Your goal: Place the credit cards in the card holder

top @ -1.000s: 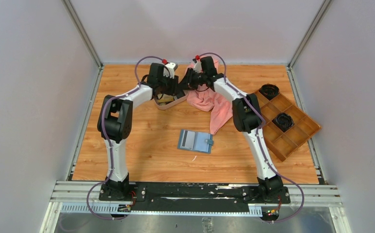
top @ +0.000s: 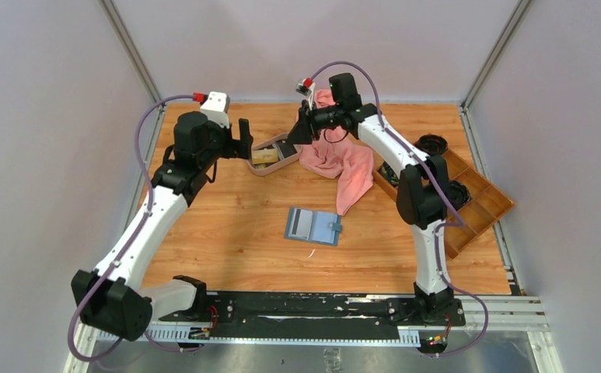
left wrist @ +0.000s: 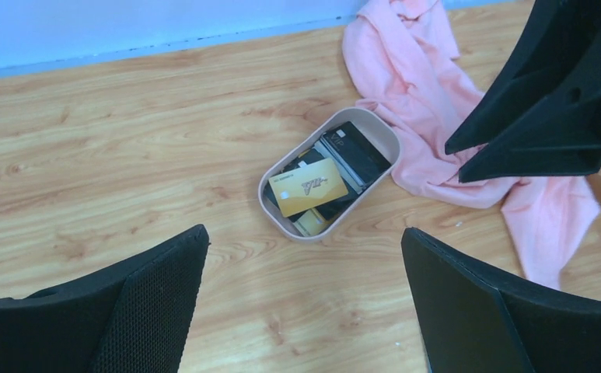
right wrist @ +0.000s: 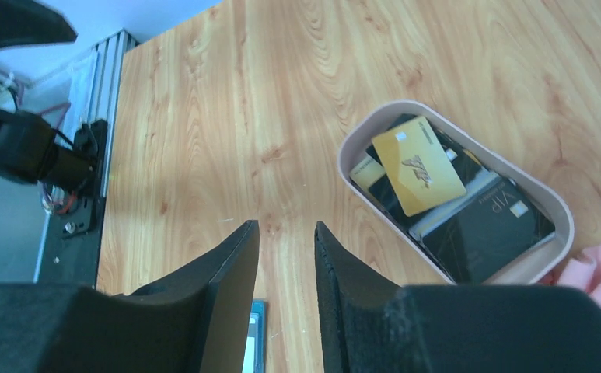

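A gold card (left wrist: 306, 186) lies on top of several dark cards, a black VIP card (left wrist: 357, 149) among them, in a pinkish box (right wrist: 347, 159) at the back of the table. The blue-grey card holder (top: 324, 225) is spread flat near the front middle; a pale card-like panel shows on its left half. My left gripper is wide open, left of the box in the top view, and holds nothing. Above the box's right end in the top view is my right gripper, its fingers (right wrist: 332, 256) apart with a narrow empty gap.
A pink cloth (top: 354, 171) lies beside the box and stretches forward. At the right stands a brown compartment tray (top: 480, 198) with black coils (top: 432, 145), partly under the right arm. A small white scrap (top: 312, 252) lies before the holder. The left of the table is bare.
My left gripper has drawn back leftward from over the box and opened. The right gripper has shifted slightly while its upper arm swung right and up. Box and holder stay put.
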